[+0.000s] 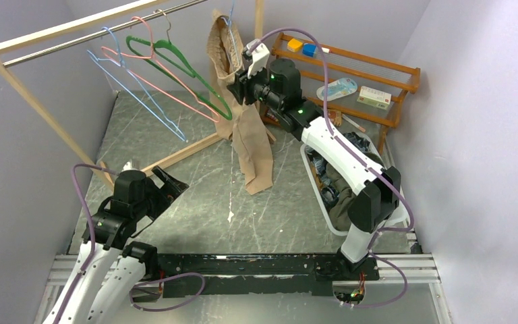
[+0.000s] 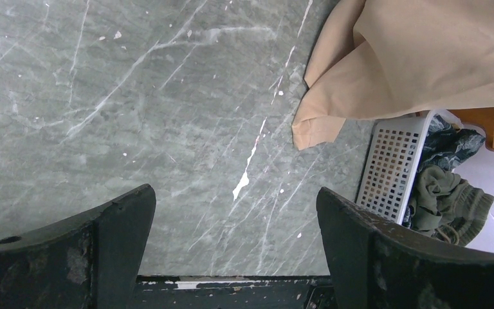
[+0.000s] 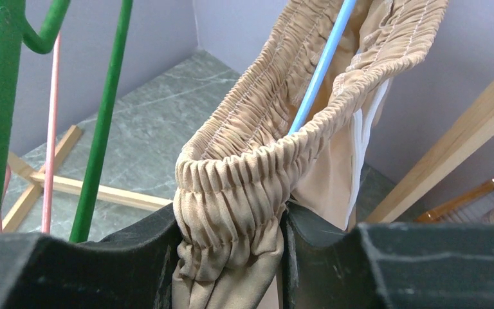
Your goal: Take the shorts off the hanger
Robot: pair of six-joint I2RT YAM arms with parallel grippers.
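Observation:
Tan shorts [image 1: 251, 145] hang from the rail at the back of the top view, their gathered elastic waistband [image 3: 231, 180] facing the right wrist camera. A blue hanger [image 3: 325, 64] runs down into the waist opening; its lower part is hidden by the cloth. My right gripper is shut on the near end of the waistband, bunching the fabric between its fingers. At the lower left, my left gripper [image 1: 173, 183] stands open, well away from the shorts, with only bare floor between its fingers in the left wrist view.
A green hanger [image 1: 182, 67], a pink hanger [image 1: 168, 91] and another blue hanger [image 1: 138, 88] hang left of the shorts. A white basket of clothes [image 1: 305, 162] and a wooden rack [image 1: 405, 84] stand to the right. The floor [image 1: 195, 209] in front is clear.

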